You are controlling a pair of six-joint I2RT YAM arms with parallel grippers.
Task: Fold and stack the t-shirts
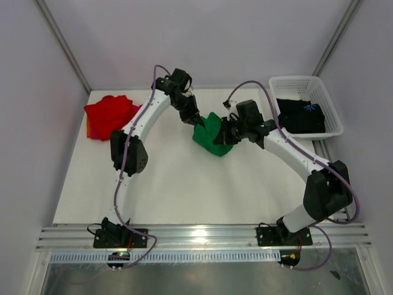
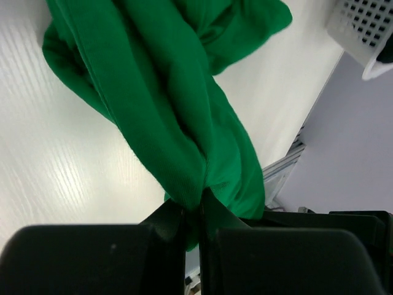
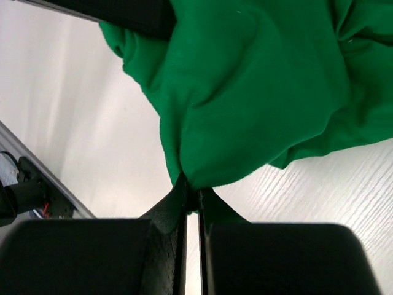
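Note:
Between my two arms a green t-shirt (image 1: 213,134) hangs bunched over the middle of the table, part of it lying on the surface. My left gripper (image 1: 201,124) is shut on the shirt; in the left wrist view the green cloth (image 2: 166,123) narrows into a pinch between its fingertips. My right gripper (image 1: 219,142) is shut on another part of it, and the right wrist view has the cloth (image 3: 245,104) gathered to a point at the tips. At the table's far left, a pile of shirts with a red one (image 1: 109,117) on top rests folded.
A white basket (image 1: 332,117) with dark shirts (image 1: 301,115) in it stands at the far right. The front half of the white table (image 1: 178,190) is bare. Both arms are close together near the centre.

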